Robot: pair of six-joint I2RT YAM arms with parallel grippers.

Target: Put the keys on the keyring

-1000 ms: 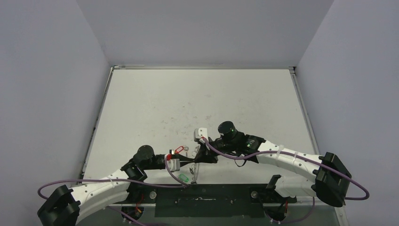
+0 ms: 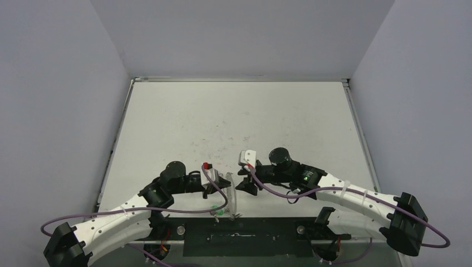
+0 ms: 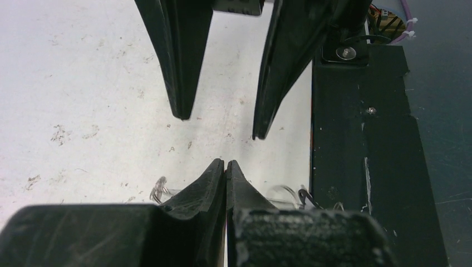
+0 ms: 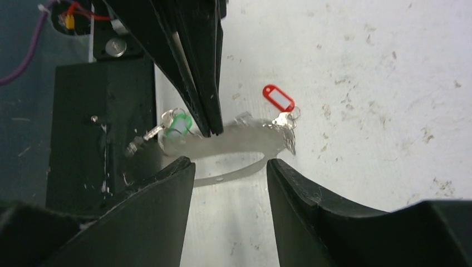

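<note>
Over a blurred grey band [image 4: 228,140] my left gripper is shut, with nothing clear between its tips; the band runs across the right wrist view, with a thinner strip curving below. It may be the keyring, but blur hides its shape. To the right in the top view, my right gripper [image 2: 238,179] stands open and empty, its fingers [image 3: 183,111] apart in the left wrist view. A red tag [image 4: 278,98] lies by a silver key [image 4: 284,119] at the band's far end. A green tag [image 4: 179,123] with a key [image 4: 154,132] lies at the other end.
The black strip [image 2: 245,236] edges the white table [image 2: 239,122] near the band's front end. Both grippers are close together over the band. Behind them, the table is clear apart from dark marks.
My right gripper has drawn slightly away to the right from the left gripper. The left gripper has shifted slightly right and back, covering the red tag from above. The band now looks wider and blurred.
</note>
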